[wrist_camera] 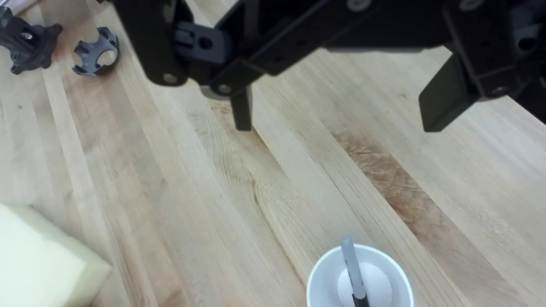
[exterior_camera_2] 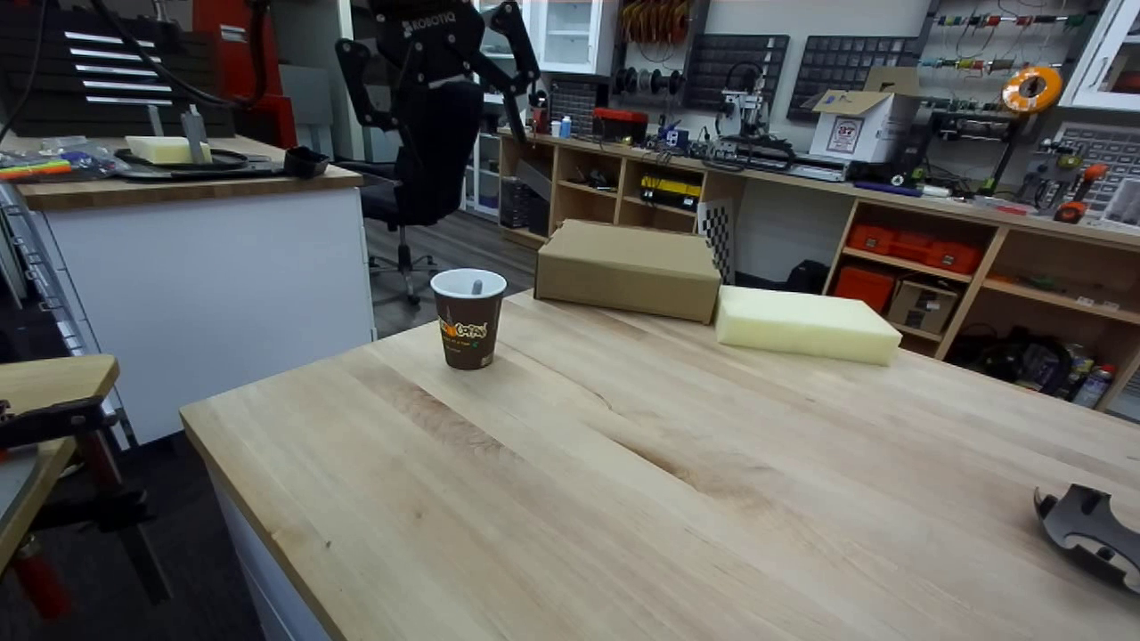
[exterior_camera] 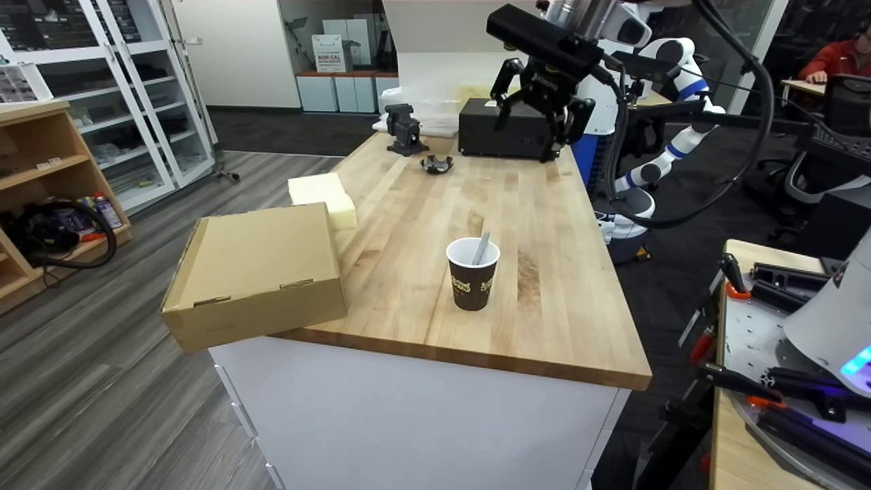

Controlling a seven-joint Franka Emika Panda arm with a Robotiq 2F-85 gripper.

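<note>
A brown paper cup [exterior_camera: 471, 286] with a white inside stands upright on the wooden table. A grey stick-like object [wrist_camera: 353, 268], possibly a marker, leans inside it. My gripper is high above the tabletop, its fingers spread wide with only bare wood showing between them. In the wrist view the cup [wrist_camera: 315, 286] lies at the bottom edge, partly cut off and well apart from the fingers. The second exterior view shows the gripper [exterior_camera_2: 438, 117] high up, nearer the camera than the cup [exterior_camera_2: 468, 331], with nothing in its grasp.
A cardboard box [exterior_camera: 257, 253] overhangs the table's left edge, with a pale foam block [exterior_camera: 324, 196] beside it. Farther back are a dark bracket [exterior_camera: 437, 164], a black mount [exterior_camera: 404, 131] and a black box [exterior_camera: 506, 131]. Much of the tabletop [exterior_camera: 424, 220] is clear.
</note>
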